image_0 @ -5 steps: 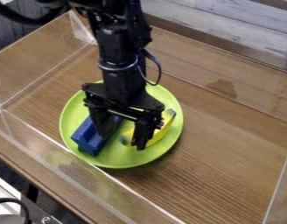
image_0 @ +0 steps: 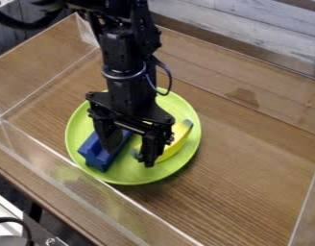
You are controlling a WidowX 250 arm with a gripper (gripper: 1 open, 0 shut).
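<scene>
A black robot gripper [image_0: 130, 130] hangs over a green plate [image_0: 141, 173] in the centre of the camera view, its fingers spread open with nothing seen between them. A blue block [image_0: 96, 157] lies on the left of the plate, partly behind the left finger. A yellow object [image_0: 180, 136], banana-like, lies on the right of the plate, partly hidden by the right finger. Whether the fingers touch either thing I cannot tell.
The wooden table [image_0: 244, 163] is clear to the right and at the back. A pale wall [image_0: 250, 24] runs along the back. A dark cable shows at the lower left corner.
The gripper has shifted very slightly; the plate and the things on it look unchanged.
</scene>
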